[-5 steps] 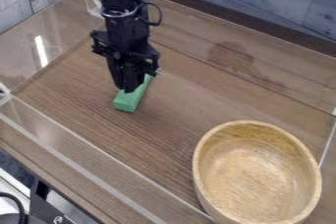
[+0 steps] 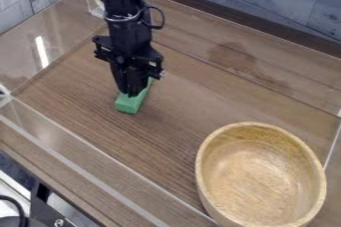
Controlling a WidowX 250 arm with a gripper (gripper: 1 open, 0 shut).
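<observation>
The black robot arm with its gripper (image 2: 130,78) reaches down from the top over a green object (image 2: 130,103) lying on the wooden table. The gripper sits right above the green piece and hides its upper part; whether its fingers are open or shut on it does not show clearly.
A large tan round bowl (image 2: 260,176) stands at the lower right. The wooden table (image 2: 200,82) is otherwise mostly clear, with walls along the back and left and a dark cable at the lower left corner.
The gripper has shifted slightly and lowered over the green object, covering a little more of it. The bowl has not moved.
</observation>
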